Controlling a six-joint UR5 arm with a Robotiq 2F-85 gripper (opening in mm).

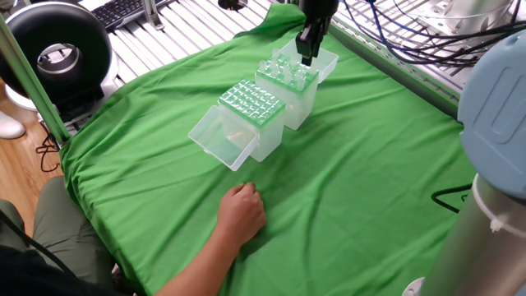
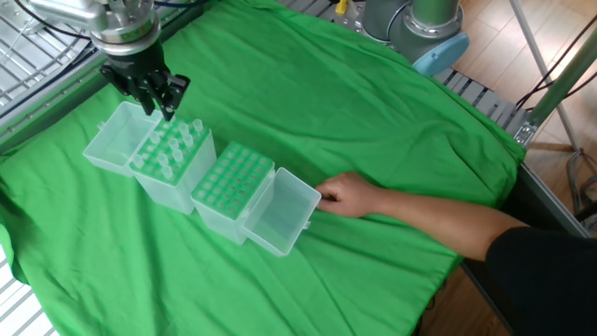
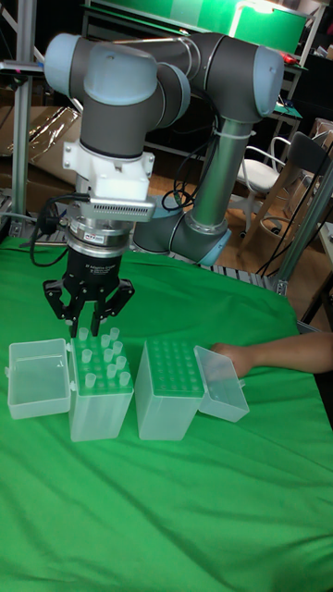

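Observation:
Two translucent boxes with green perforated tops stand side by side on the green cloth. One box has several clear tubes standing up from its holes. On the other box the green grid shows no upright tubes. My gripper points down over the back left corner of the tube box, its fingertips near the tube tops. A gap shows between the fingers, so it is open, and I see nothing held there. Whether a fingertip touches a tube cannot be made out.
Hinged lids hang open on the outer sides: one lid by the tube box, another lid by the empty-looking box. A person's hand rests on the cloth close to the latter. Much of the cloth is bare.

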